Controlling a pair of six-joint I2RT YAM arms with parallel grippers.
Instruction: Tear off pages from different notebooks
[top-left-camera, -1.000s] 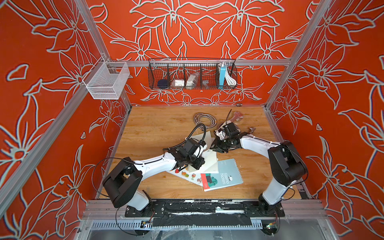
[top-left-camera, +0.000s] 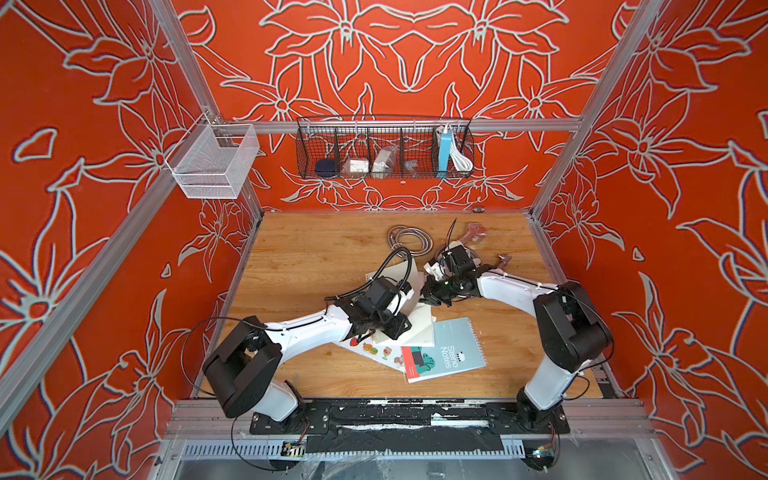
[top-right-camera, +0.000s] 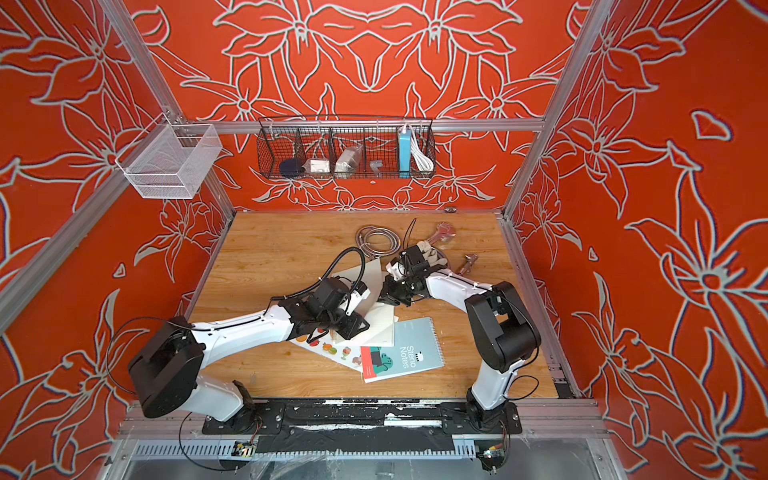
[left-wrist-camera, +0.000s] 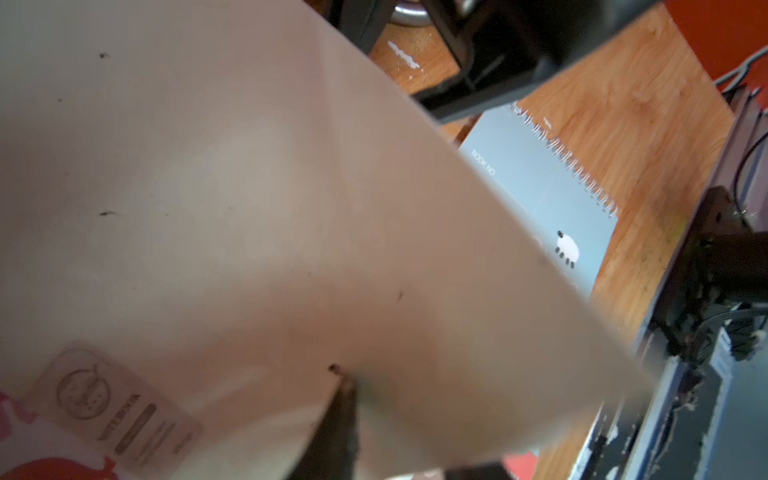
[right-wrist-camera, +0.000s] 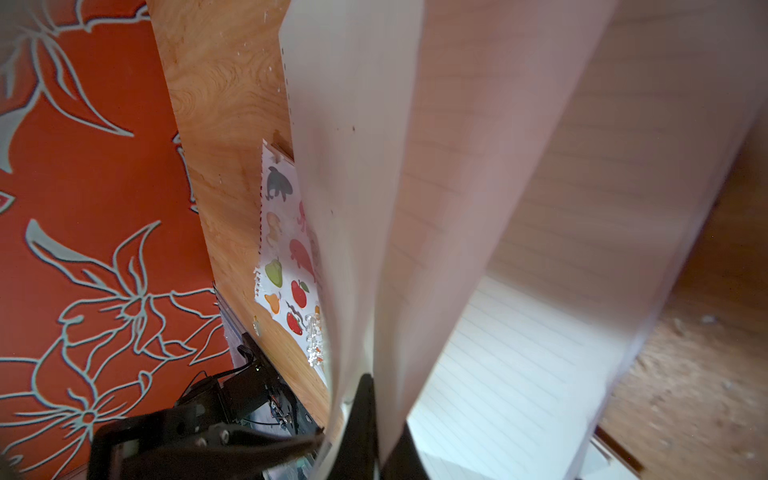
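An open notebook with cream lined pages (top-left-camera: 409, 324) lies at the table's middle, its page lifted and bent. My left gripper (top-left-camera: 397, 320) is low over it; in the left wrist view paper hides most of its fingers, so its hold is unclear. My right gripper (top-right-camera: 389, 297) is shut at the lifted page, which in the right wrist view (right-wrist-camera: 448, 200) folds around its fingertips. A blue Steno Notes notebook (top-left-camera: 452, 352) lies at the front right, and a notebook with fruit pictures (right-wrist-camera: 284, 240) lies beneath the open one.
A coiled metal hose (top-left-camera: 408, 230) and shower fittings (top-left-camera: 476, 230) lie at the back right. A wire basket (top-left-camera: 320, 148) and a white basket (top-left-camera: 212, 168) hang on the walls. The table's left side is clear.
My right gripper has moved slightly left, and the lifted page has bent further upward. The left arm has shifted only slightly.
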